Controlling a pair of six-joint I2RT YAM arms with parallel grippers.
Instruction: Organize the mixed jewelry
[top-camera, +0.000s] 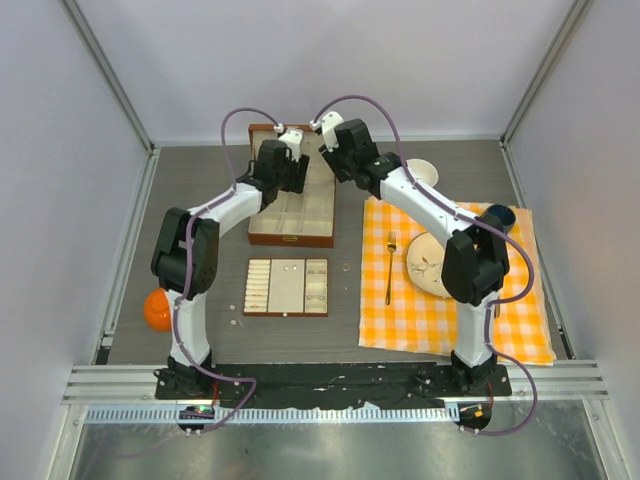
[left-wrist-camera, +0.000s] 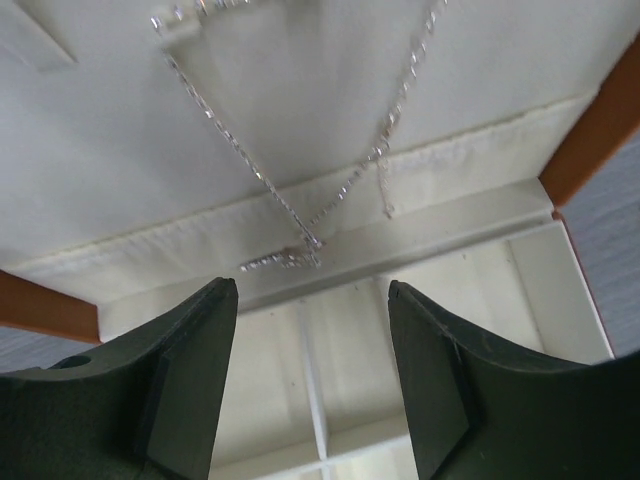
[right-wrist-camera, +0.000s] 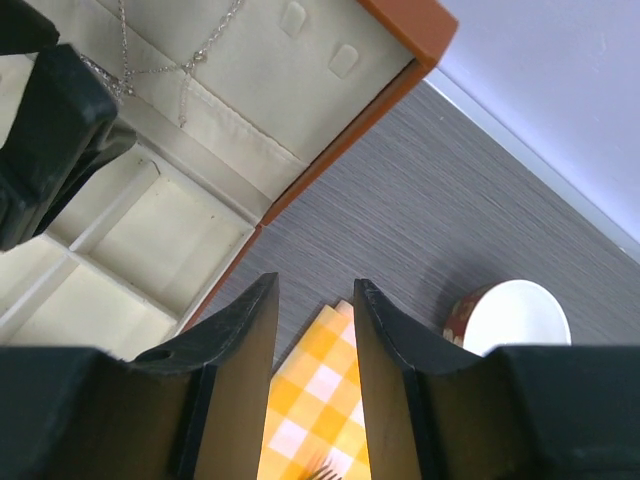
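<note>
An open wooden jewelry box (top-camera: 291, 240) has a compartmented base and a padded lid, on which thin silver chains (left-wrist-camera: 230, 140) (right-wrist-camera: 125, 55) hang, bunched near the hinge. My left gripper (top-camera: 295, 180) is open over the box, its fingers facing the chains. My right gripper (top-camera: 330, 155) is open at the box's right upper side, above the bare table edge beside it. A small organizer tray (top-camera: 285, 311) with ring rolls and compartments lies in front of the box, with a few small pieces loose beside it.
An orange checked cloth (top-camera: 390, 330) on the right holds a plate (top-camera: 425, 265), fork (top-camera: 391, 260) and dark cup (top-camera: 500, 218). A white bowl (top-camera: 423, 170) stands behind it. An orange object (top-camera: 157, 310) lies at left. The table between tray and cloth is mostly clear.
</note>
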